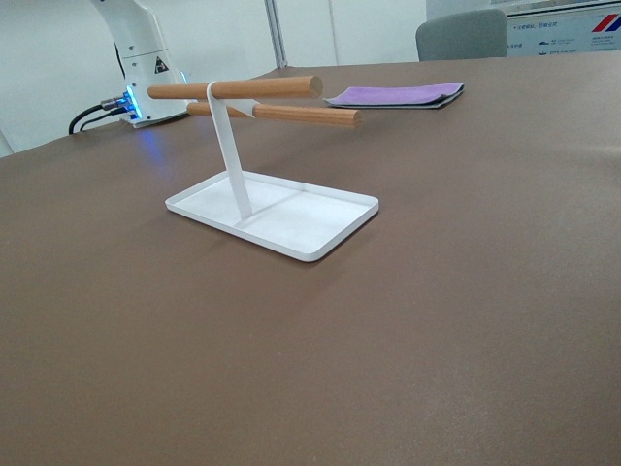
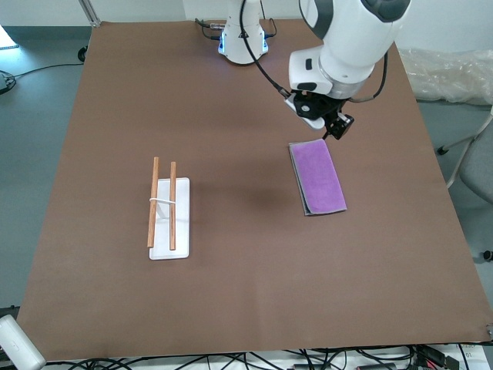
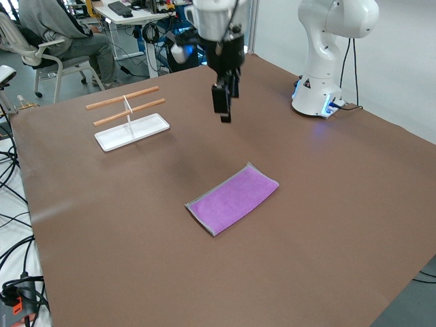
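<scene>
A purple cloth (image 2: pixel 317 176) with a grey edge lies flat on the brown table, also seen in the right view (image 3: pixel 232 199) and at the back of the top view (image 1: pixel 393 96). Left of it stands a white rack with two wooden bars, on a tray (image 2: pixel 182 239) (image 3: pixel 132 134) (image 1: pixel 301 228). My black gripper (image 2: pixel 330 132) (image 3: pixel 225 109) hangs above the table just behind the cloth in the left view, pointing down. Whether it is open or shut I cannot tell.
A white robot base (image 2: pixel 240 42) (image 3: pixel 316 88) stands at the back edge with cables. Chairs and a seated person are beyond the table. Most of the tabletop is bare.
</scene>
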